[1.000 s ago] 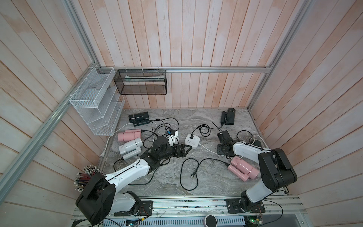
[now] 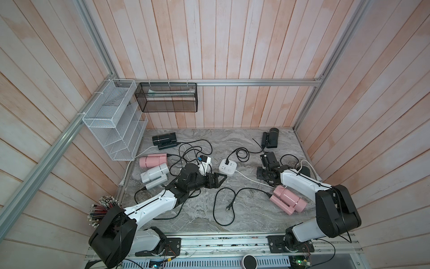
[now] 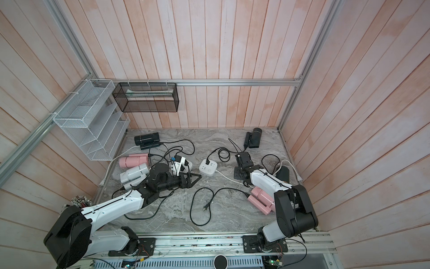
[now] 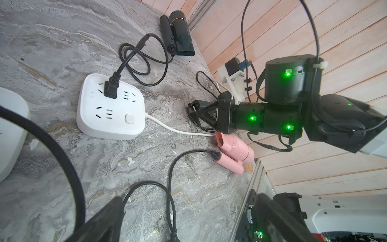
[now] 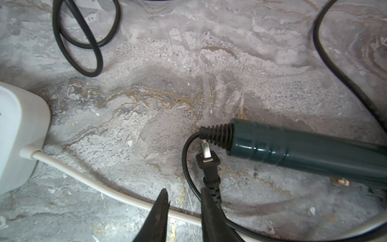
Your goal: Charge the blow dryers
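Note:
A white power strip (image 4: pixel 110 121) holds one black plug (image 4: pixel 110 89). In the right wrist view, a dark green dryer handle (image 5: pixel 302 153) lies above my right gripper; a loose black two-pin plug (image 5: pixel 208 163) sits under its cord end, just beyond my part-open fingertips, which hold nothing. My left gripper is open over the counter, left of the strip in the top views. Pink dryers (image 2: pixel 289 199) (image 2: pixel 153 161), a white dryer (image 2: pixel 154 176) and dark dryers (image 2: pixel 164 139) (image 2: pixel 271 136) lie around the counter.
Tangled cords cover the left middle. A second white block (image 4: pixel 10 129) sits beside the left gripper. Wire shelves (image 2: pixel 109 134) and a black mesh basket (image 2: pixel 166 103) are on the walls. The front centre holds a looped black cord (image 2: pixel 215 206).
My right arm's elbow has shifted toward the front right and its gripper has moved slightly. The left arm and the dryers look unchanged.

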